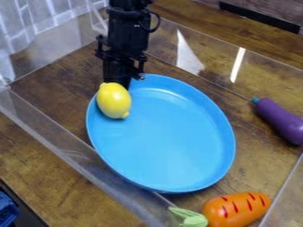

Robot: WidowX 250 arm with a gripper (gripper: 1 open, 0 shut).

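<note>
A yellow lemon-like toy (115, 101) lies on the upper left part of a round blue plate (160, 142). The black gripper (120, 71) stands at the plate's upper left rim, just behind the yellow toy. Its fingertips are partly hidden by the toy, and whether they are open or shut is unclear.
A purple eggplant toy (279, 120) lies to the right of the plate. An orange carrot toy (236, 208) lies at the bottom right. Clear walls border the wooden surface, with bare wood at the left (42, 142).
</note>
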